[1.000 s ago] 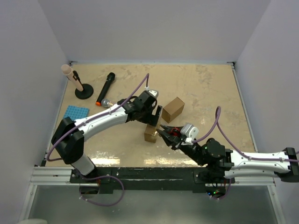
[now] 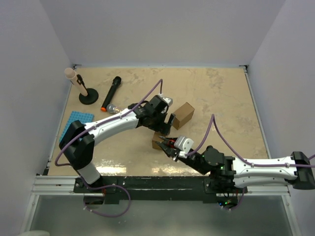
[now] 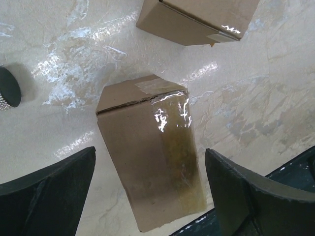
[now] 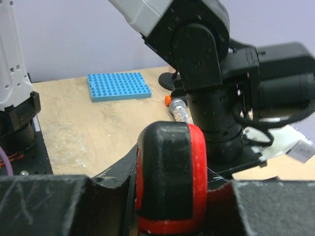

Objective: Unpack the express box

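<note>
A cardboard box [image 3: 150,162] lies on the table with my left gripper open over it, one finger either side. In the top view that box [image 2: 158,141] is partly hidden beneath both arms. A second cardboard box [image 2: 183,114] lies behind it, to the right. My right gripper is shut on a red-and-black object [image 4: 167,167], held close beside the first box in the top view.
A blue studded board [image 4: 118,86] lies at the left. A black and orange microphone [image 2: 112,92], a glittery cylinder [image 4: 179,112] and a round-based stand [image 2: 88,97] are also at the back left. The table's back right corner is clear.
My right gripper is further left than a second ago, with the red-and-black object. My left gripper has shifted slightly to the right over that box.
</note>
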